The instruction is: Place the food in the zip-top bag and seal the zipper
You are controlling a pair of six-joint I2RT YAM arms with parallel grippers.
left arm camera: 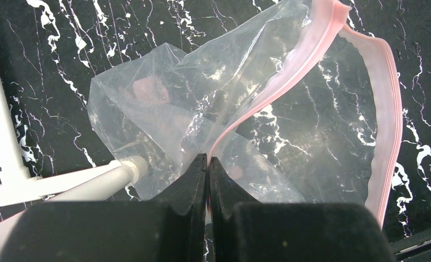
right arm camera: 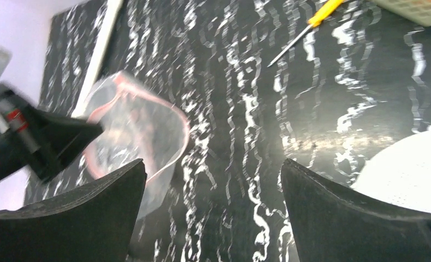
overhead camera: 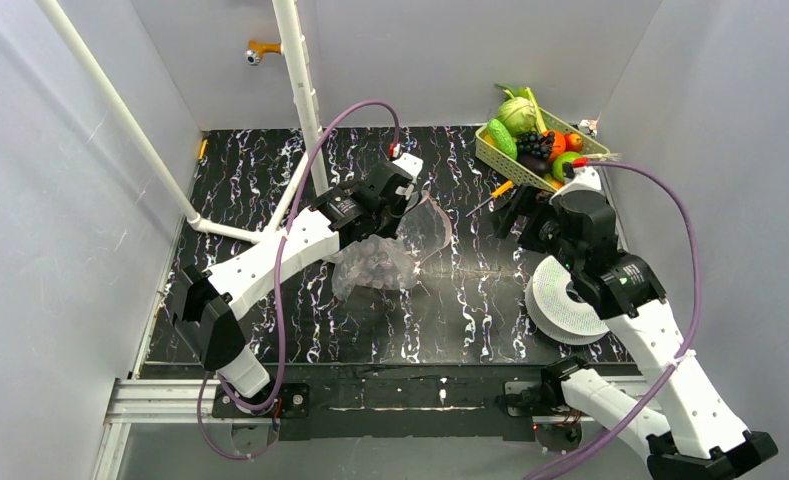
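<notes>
The clear zip top bag [left arm camera: 164, 125] lies on the dark marbled table, its mouth gaping between two pink zipper edges [left arm camera: 391, 109]. In the left wrist view my left gripper is shut on one pink edge of it. No food shows inside. Off to the right of the bag, my right gripper [overhead camera: 510, 220] stands open and empty, its fingers [right arm camera: 106, 188] wide apart in the right wrist view. The food, including a cucumber [overhead camera: 502, 139], dark grapes [overhead camera: 535, 144] and a green apple [overhead camera: 564, 165], fills a basket [overhead camera: 486, 151] at the back right.
An orange-handled screwdriver [overhead camera: 501, 189] lies between the bag and the basket. White round discs [overhead camera: 560, 318] are stacked at the front right. A white pipe frame [overhead camera: 235, 231] stands at the left, close to the bag. Bare table lies in the middle.
</notes>
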